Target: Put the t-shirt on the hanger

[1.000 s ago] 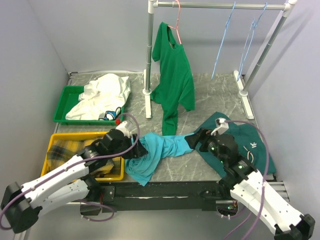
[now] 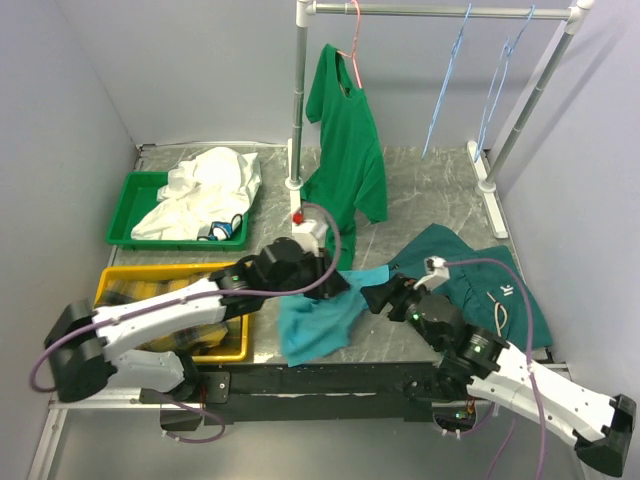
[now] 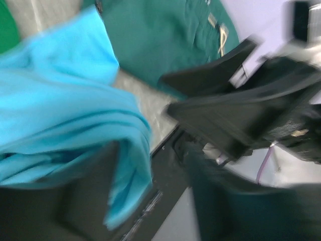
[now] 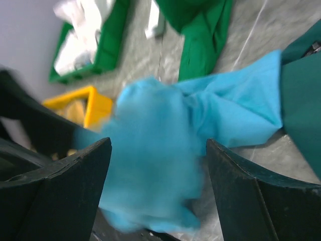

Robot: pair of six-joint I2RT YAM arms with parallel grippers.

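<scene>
A bright blue t-shirt (image 2: 318,322) lies bunched and partly unfolded at the front middle of the table. In the left wrist view its blurred folds (image 3: 75,113) extend down between the fingers, which stand apart. My left gripper (image 2: 335,288) is over the shirt and looks open; whether it touches the cloth is unclear. To the right, the open right gripper is near the shirt's right end, with blue cloth in view between its fingertips but none visibly pinched. A pink hanger (image 2: 356,45) on the rack carries a green t-shirt (image 2: 345,140).
Blue hangers (image 2: 450,75) hang from the rack's rail (image 2: 440,12). Dark green cloth (image 2: 470,285) lies at the right. A green bin (image 2: 122,210) with white cloth and a yellow bin (image 2: 170,271) with plaid cloth stand left. Both grippers are close together.
The left gripper has swung right from beside the yellow bin, and the blue shirt's left part has shifted right. The right gripper moved slightly left.
</scene>
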